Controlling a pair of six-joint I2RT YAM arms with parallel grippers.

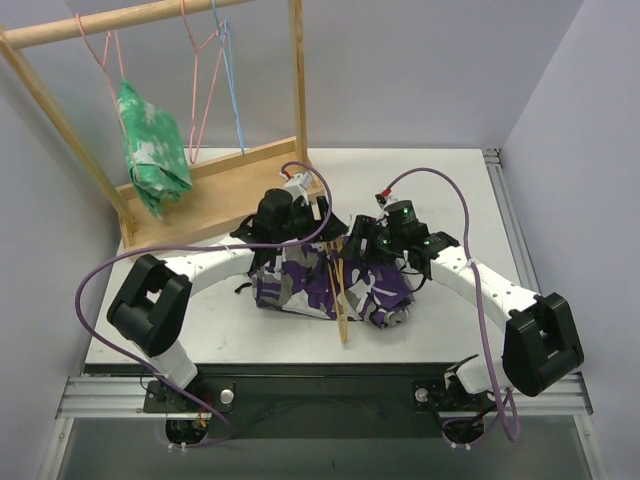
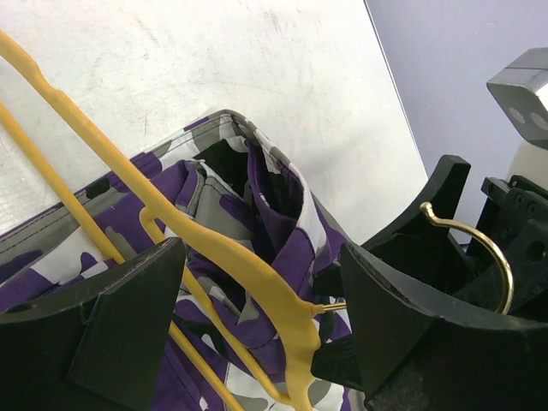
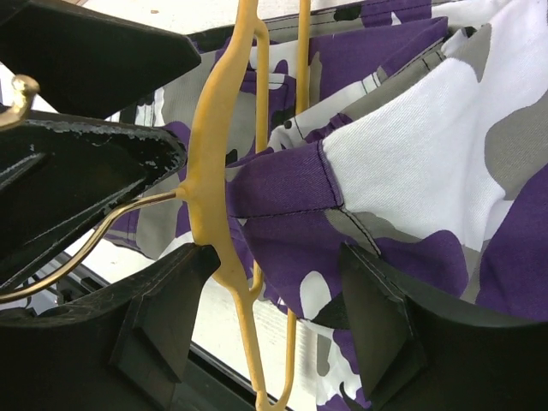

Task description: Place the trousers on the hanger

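Observation:
Purple, white and grey camouflage trousers [image 1: 300, 280] lie spread on the table under both arms. Across them runs a yellow hanger [image 1: 342, 300], its near end toward the table's front. The left wrist view shows the hanger [image 2: 214, 244] passing between the parted fingers of my left gripper, its gold hook [image 2: 467, 228] pointing right. My right gripper is part open over a fold of the trousers [image 3: 282, 184]; its left fingertip [image 3: 202, 257] overlaps the hanger [image 3: 210, 188]. Whether it touches the cloth I cannot tell.
A wooden rack [image 1: 215, 200] stands at the back left, with a green cloth [image 1: 152, 150] on one hanger and empty pink and blue hangers. Both grippers are very close together. The table's right side [image 1: 460, 190] is clear.

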